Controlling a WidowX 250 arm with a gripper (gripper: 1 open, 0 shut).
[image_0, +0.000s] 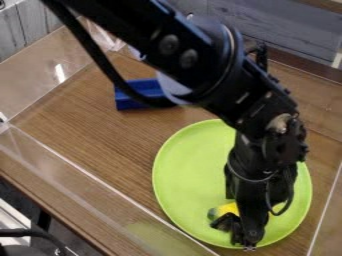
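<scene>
My black gripper (243, 222) reaches down onto a round lime-green plate (183, 175). A small yellow object (222, 211) with a dark green tip lies on the plate at the gripper's fingers, mostly hidden by them. Whether the fingers hold it or only stand around it cannot be told.
A blue block (138, 99) lies on the wooden table (87, 135) behind the plate, partly behind the arm. Clear panels edge the table at left and front. The table left of the plate is clear.
</scene>
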